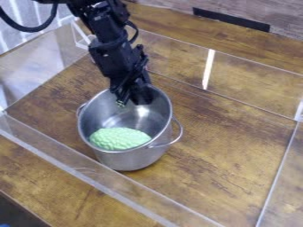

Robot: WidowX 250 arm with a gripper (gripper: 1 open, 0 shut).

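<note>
A steel pot [154, 149] with two side handles stands on the wooden table, a light green textured oval object [119, 138] lying inside it. The black robot arm comes down from the top left, and my gripper [128, 94] is at the pot's back rim. The fingertips are dark and partly hidden there, so whether they hold the rim cannot be made out.
Clear panels run along the table [236, 151] at the left, front and right. Bare wood lies right of the pot and at the front left. A dark edge shows at the bottom left corner.
</note>
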